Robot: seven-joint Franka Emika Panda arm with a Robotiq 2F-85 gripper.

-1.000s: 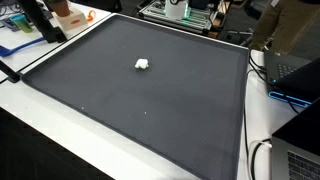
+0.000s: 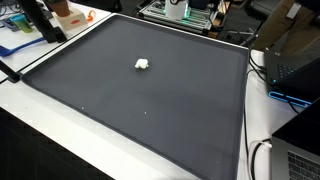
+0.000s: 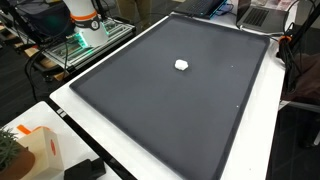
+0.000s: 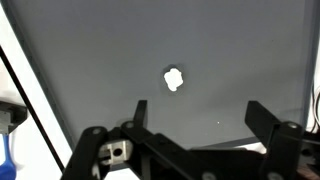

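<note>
A small white object (image 2: 141, 64), perhaps crumpled paper or cloth, lies alone on a dark grey board (image 2: 150, 108). In the second exterior view the white object (image 3: 181, 65) is toward the far part of the board (image 3: 165, 105). From the wrist, the same white object (image 4: 173, 78) appears near the middle of the picture, apart from my gripper. At the bottom of that view my gripper is open, its two black fingers wide apart with only board between them. Neither exterior view shows the gripper's fingers.
Bare board surrounds the white object on all sides. A laptop (image 2: 302, 165) stands at the right edge in the first exterior view. A plant pot (image 3: 14, 158) and a tan box (image 3: 42, 150) occupy the near left corner in the second.
</note>
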